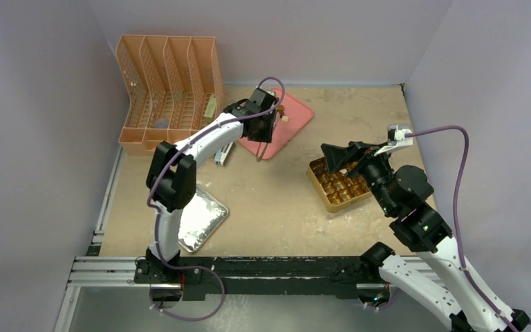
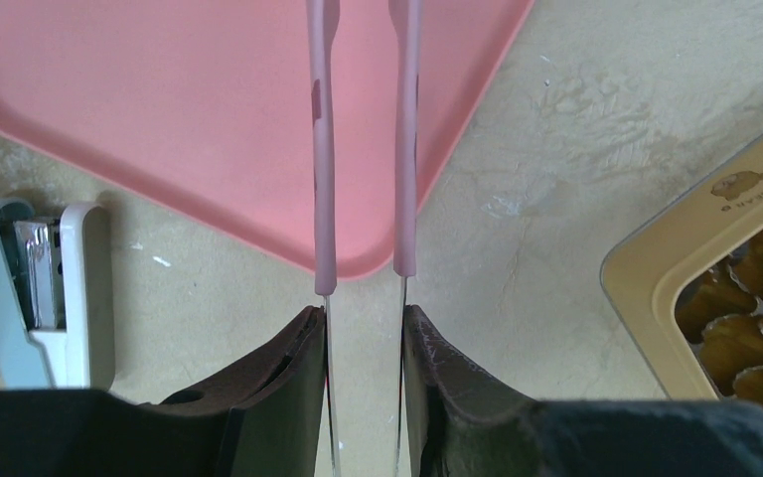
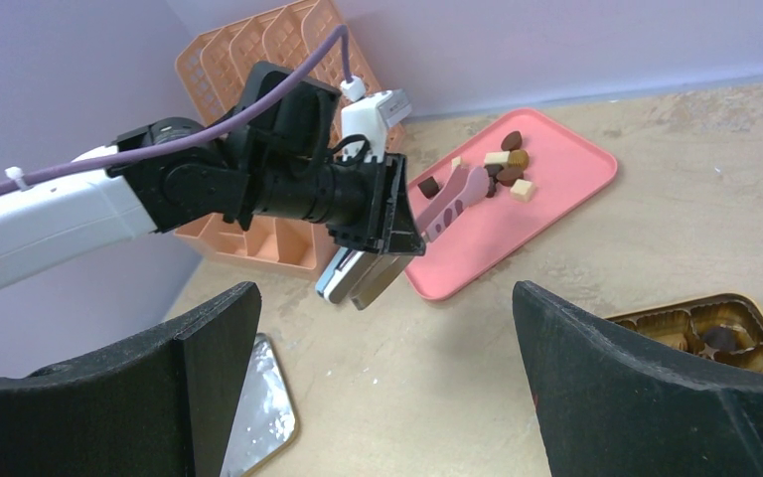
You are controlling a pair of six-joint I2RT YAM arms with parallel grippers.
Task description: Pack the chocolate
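My left gripper has a pair of tongs (image 2: 324, 199) with mauve arms between its fingers, one finger against each arm. The arms stand a little apart over the pink tray (image 2: 159, 149). In the right wrist view, the tong tips lie near several dark, brown and cream chocolates (image 3: 509, 177) on that tray; no chocolate shows clearly between them. The gold box (image 1: 346, 205) has many empty cavities; a dark chocolate (image 3: 720, 339) and a cream one (image 3: 674, 341) sit inside. My right gripper hovers over the box's left side, open and empty.
An orange rack (image 1: 173, 90) of upright compartments stands at the back left. A stapler-like tool (image 2: 65, 288) lies beside the tray, and a silver lid (image 1: 202, 218) is at the front left. The table's middle is clear.
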